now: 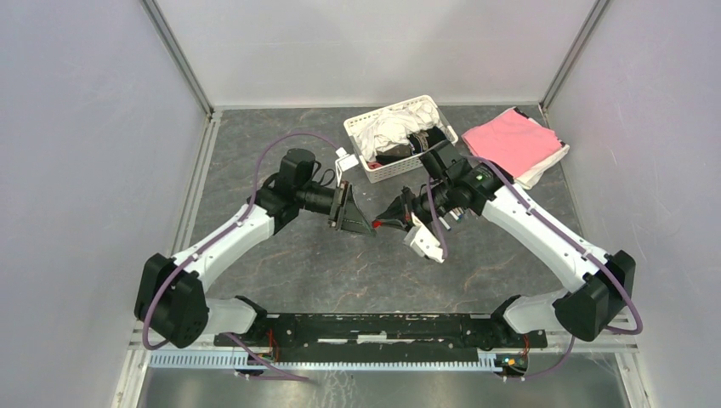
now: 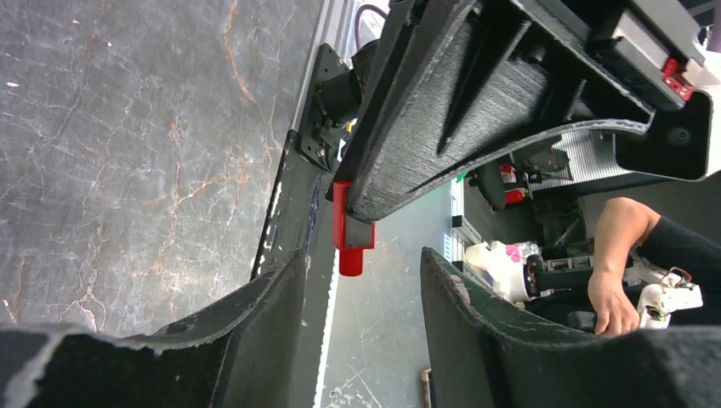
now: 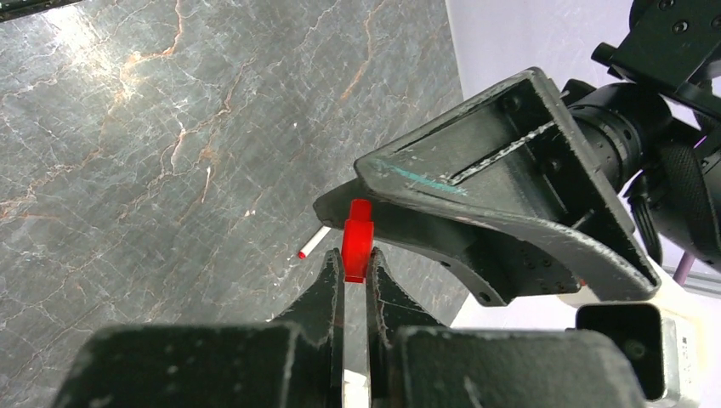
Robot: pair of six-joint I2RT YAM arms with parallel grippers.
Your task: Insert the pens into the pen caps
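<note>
In the top view the two grippers meet tip to tip above the table's middle. My right gripper [image 1: 382,223] is shut on a red pen cap [image 3: 357,248], which sticks out past its fingertips. My left gripper is part open, its fingers [image 2: 285,285] standing apart with the cap's red end [image 2: 351,262] showing beyond and between their tips. No pen shows between the left fingers. A white pen with a red end [image 3: 313,243] lies on the table, partly hidden in the right wrist view; white pens [image 1: 445,223] show beside the right gripper from above.
A white basket [image 1: 393,170] with cloths and dark items stands at the back. Folded pink cloth [image 1: 511,143] lies at the back right. The table's left and front areas [image 1: 332,272] are clear.
</note>
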